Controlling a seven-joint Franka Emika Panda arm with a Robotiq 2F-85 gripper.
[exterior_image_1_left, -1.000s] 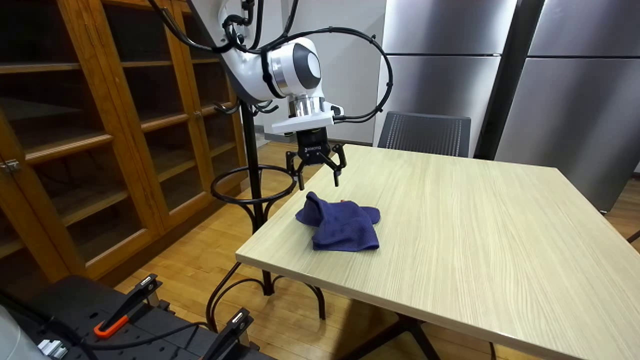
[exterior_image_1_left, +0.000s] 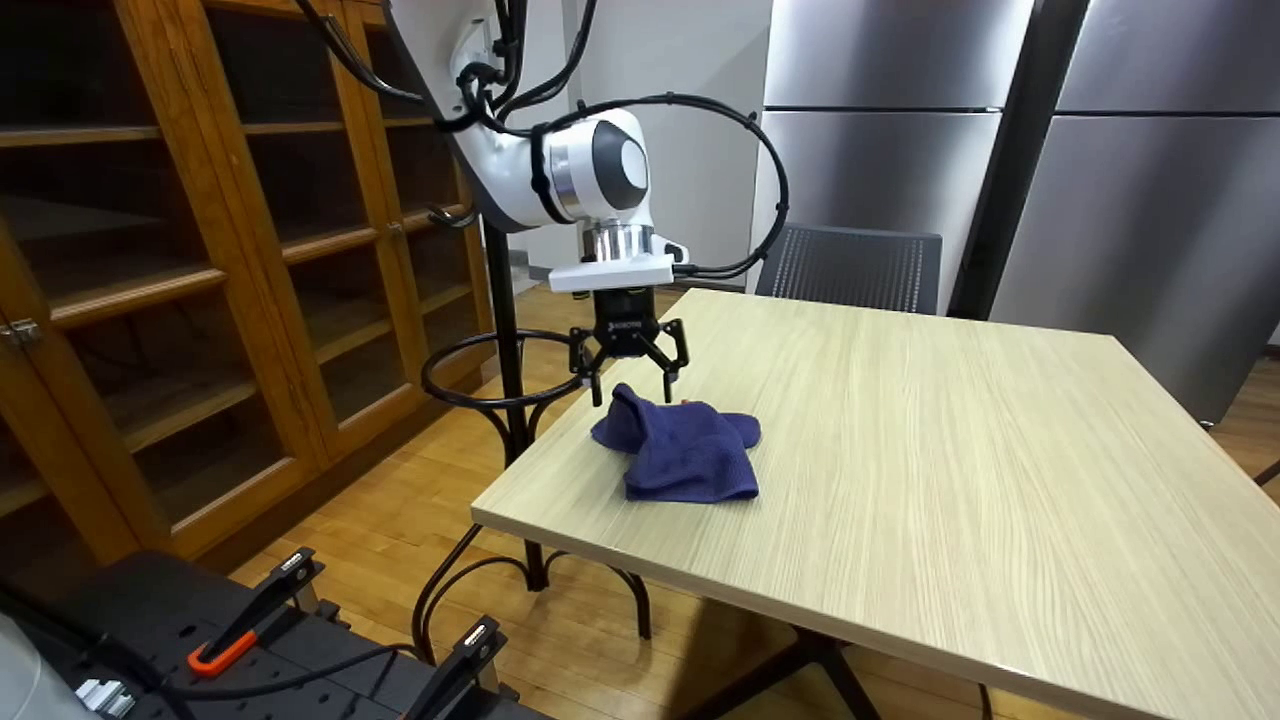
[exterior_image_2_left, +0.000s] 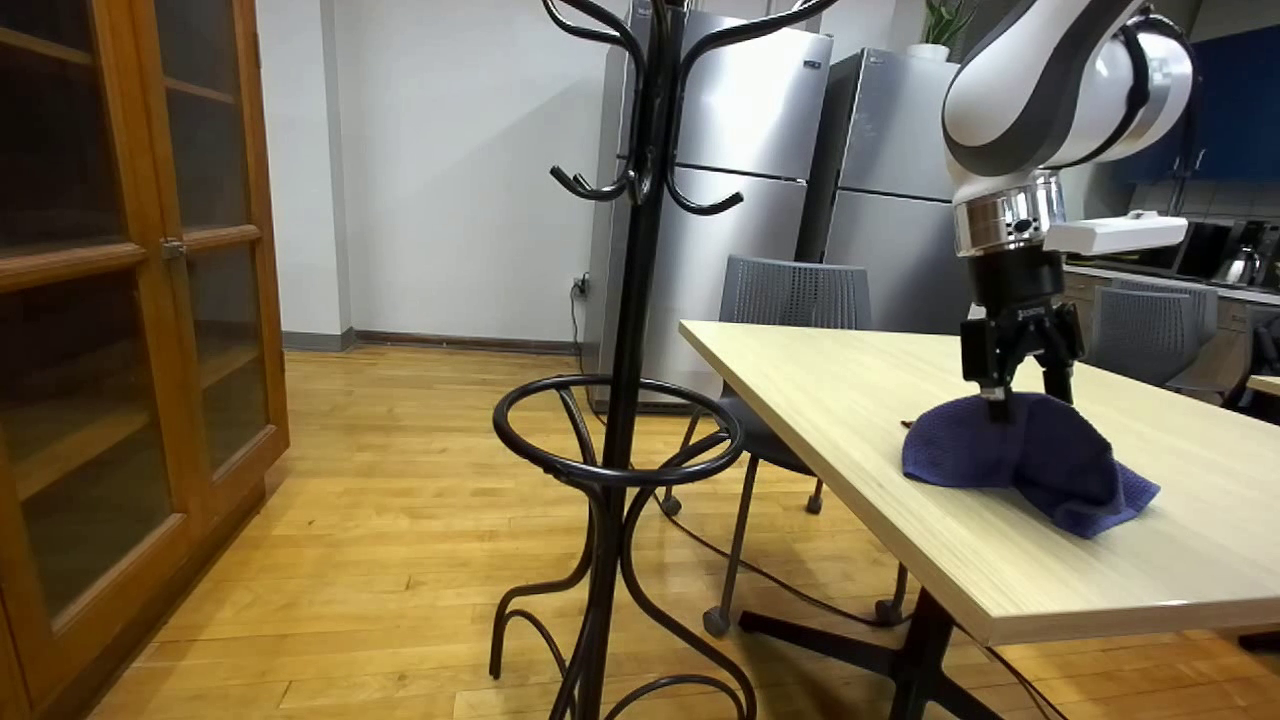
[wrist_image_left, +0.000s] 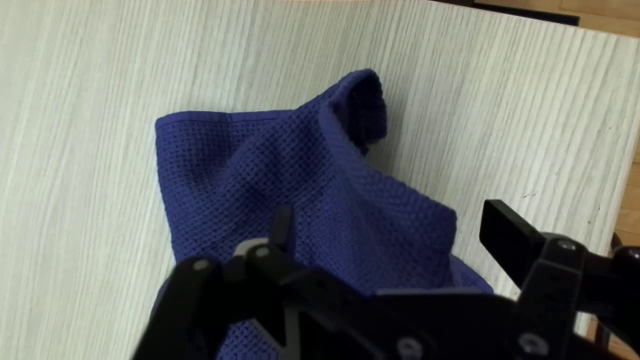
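Observation:
A dark blue waffle-weave cloth (exterior_image_1_left: 690, 456) lies crumpled near the table's left corner, one fold standing up. In exterior view 2 the cloth (exterior_image_2_left: 1002, 450) drapes flat at its ends with a raised hump in the middle. My gripper (exterior_image_1_left: 632, 391) stands open just above and behind the raised fold, fingers spread. From the wrist, the gripper has one finger over the cloth (wrist_image_left: 270, 180) and the other beside it over bare wood, the raised fold between them. Its lower part is hidden behind the gripper body.
The light wooden table (exterior_image_1_left: 936, 456) is bare to the right of the cloth. A black coat rack (exterior_image_2_left: 630, 360) stands by the table's left edge. Behind the table is a grey chair (exterior_image_1_left: 852, 266); a small orange-brown thing (exterior_image_1_left: 686, 402) shows behind the cloth.
My gripper has come down closer to the cloth, still open. The cloth lies as before.

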